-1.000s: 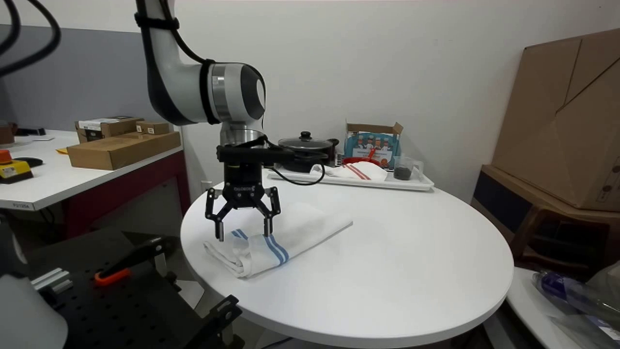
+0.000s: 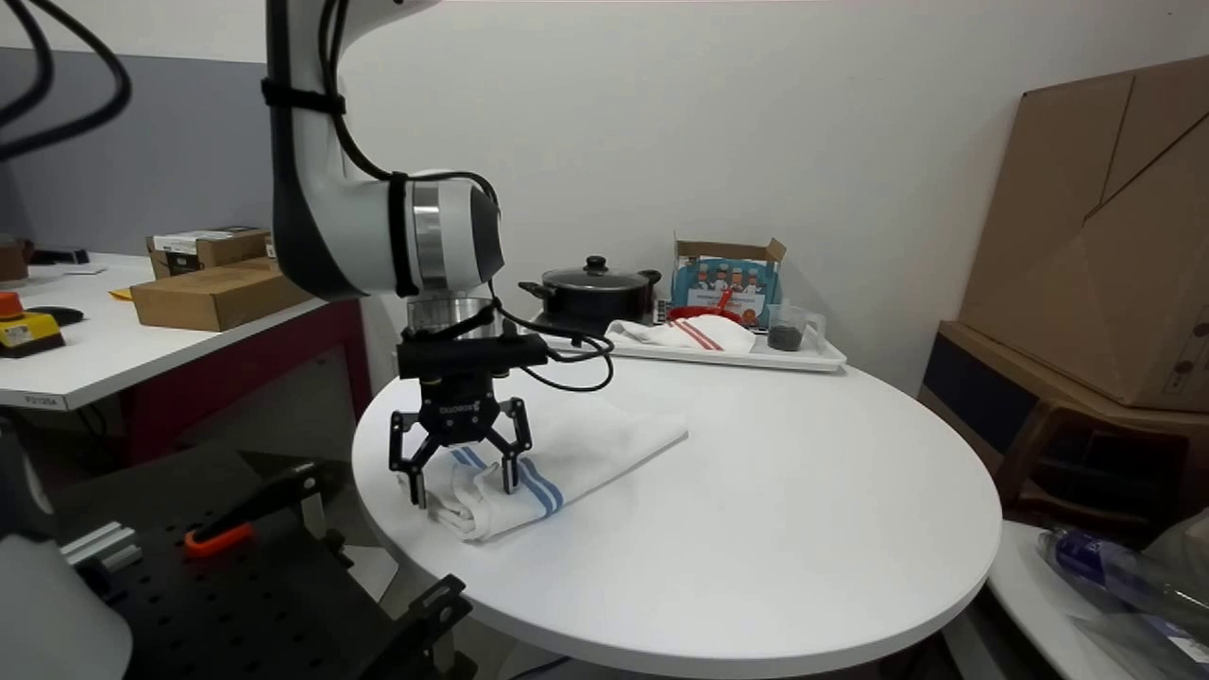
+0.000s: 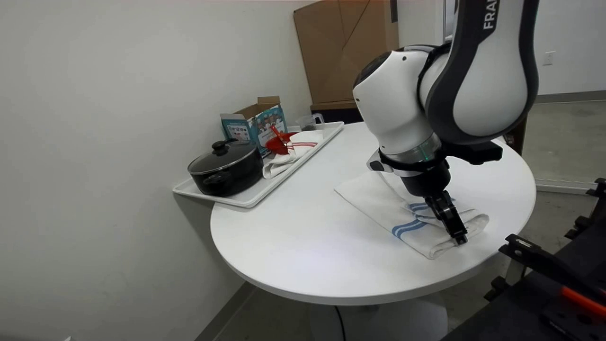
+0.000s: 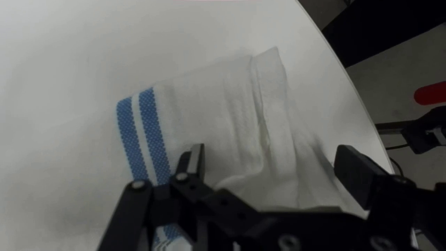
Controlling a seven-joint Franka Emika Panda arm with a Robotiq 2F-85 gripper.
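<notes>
A white towel [image 2: 606,459] with blue stripes lies on the round white table, its near-left end folded over in a loose roll. Over that folded end my gripper [image 2: 464,497] points down with its fingers spread wide. In the wrist view one fingertip [image 4: 195,161] is over the towel beside the stripes, and the other finger [image 4: 355,173] is past the loose folds near the table's edge. The folded part of the towel [image 4: 213,113] shows between them, not clamped. From the second exterior view, the gripper [image 3: 458,236] is low at the towel's folded end; whether the tips touch cloth is hard to tell.
A white tray [image 3: 258,196] at the wall side holds a black lidded pot [image 3: 227,167], a red bowl, a red-striped cloth [image 2: 691,332], an open box and a clear cup. The table's right half [image 2: 793,510] is bare. Its rim is close by the gripper.
My gripper has come down and slightly to the left, from above the towel to its folded end. Its fingers remain apart. The towel looks unmoved.
</notes>
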